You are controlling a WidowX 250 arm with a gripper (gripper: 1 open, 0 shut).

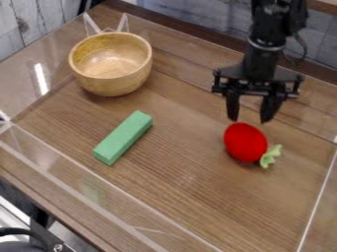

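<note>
The dark robot gripper [237, 79] hangs over the upper right of the wooden table, its dark fingers pointing down, apart from and above a red round object [245, 142] with a pale green leafy top at its lower right, which looks like a toy radish or strawberry. Nothing shows held by the gripper, which appears open, though the fingers are small in this view.
A yellow-tan bowl [110, 61] stands at the upper left. A green rectangular block [122, 137] lies diagonally at the left middle. The centre and front of the table [158, 207] are clear.
</note>
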